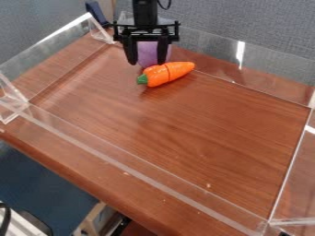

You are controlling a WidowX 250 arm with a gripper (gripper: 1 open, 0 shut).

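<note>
My black gripper [146, 46] hangs at the back of the wooden table, its fingers pointing down on either side of a purple object [150, 57]. Whether they grip it or only flank it I cannot tell. An orange toy carrot [168, 73] with a green tip lies just in front of the purple object, tip toward the front left.
Clear acrylic walls [147, 170] border the wooden tabletop [185, 134]. The middle and front of the surface are bare. A grey backdrop stands behind.
</note>
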